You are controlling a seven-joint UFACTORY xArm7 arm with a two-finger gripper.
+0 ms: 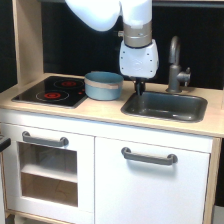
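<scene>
A blue-grey pot [103,88] stands on the counter between the black cooktop [49,92] and the sink [164,106]. The white robot arm hangs from above, with its dark gripper [139,86] just right of the pot, over the left end of the sink area. The fingers are small and dark, so I cannot tell whether they are open or shut.
A dark faucet [174,64] rises behind the sink, to the right of the arm. The light wooden counter [70,118] is clear along the front. White cabinet doors [150,185] with grey handles are below.
</scene>
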